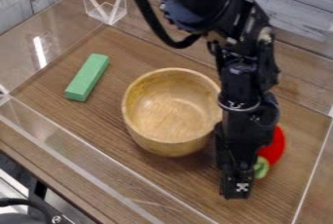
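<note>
My black arm reaches down from the top to the lower right of the table, its gripper [236, 174] low and beside a red object [272, 143] with a green part, which it partly hides. The fingers are dark and overlapping, so their hold on anything is unclear. Left of the gripper is a wide wooden bowl [150, 106].
A green block [88, 76] lies on the wooden table [78, 140] at the left. A clear angular object [104, 2] stands at the back left. The table's middle left and front are fairly clear.
</note>
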